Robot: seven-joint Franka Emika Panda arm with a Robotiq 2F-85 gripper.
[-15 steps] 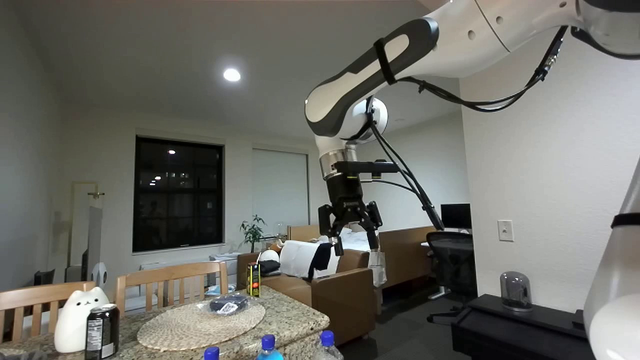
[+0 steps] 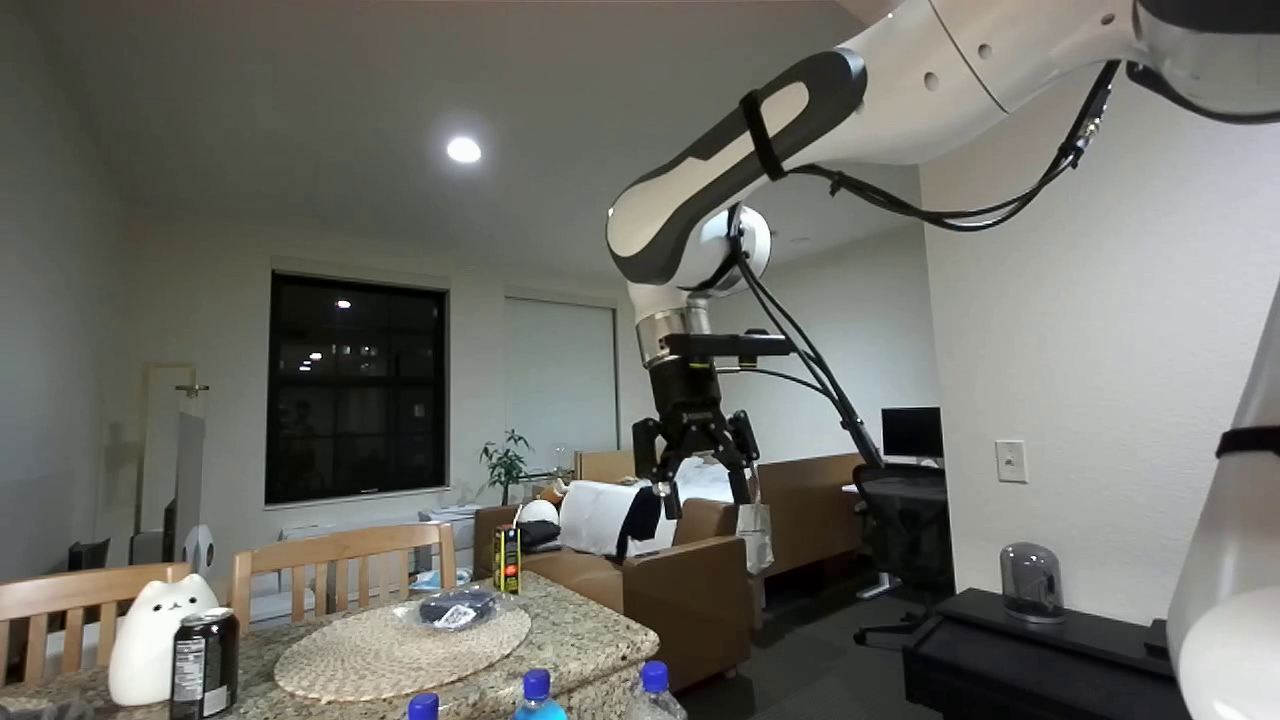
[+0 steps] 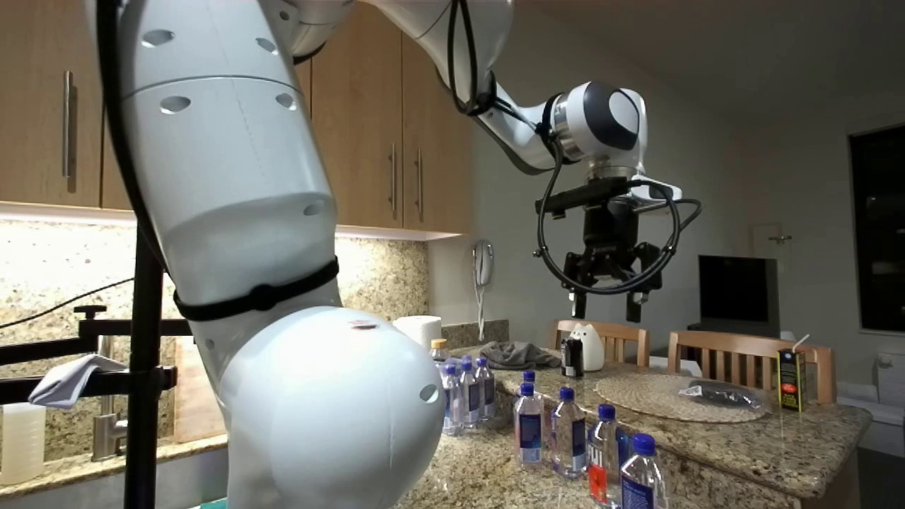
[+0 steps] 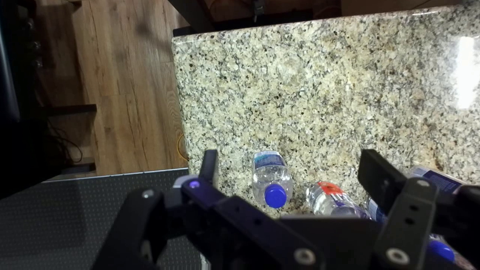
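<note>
My gripper hangs in the air, pointing down, its fingers apart and nothing between them. Exterior view 2 has the gripper well above the row of water bottles. In the wrist view one clear bottle with a blue cap stands on the granite below, in line with the gap between the fingers. To its right is a bottle with a red label; farther right, more bottles are partly covered by the gripper. The end bottle and the red-labelled bottle appear at the front of the row.
A raised granite ledge runs behind the bottles, carrying a woven mat, a black can, a white cat figure and a yellow-black carton. More bottles stand farther back. Bare counter spreads beyond the bottles in the wrist view.
My arm and gripper have shifted slightly left and a little lower in exterior view 1. The gripper was open before as well; the objects on the ledge have not moved.
</note>
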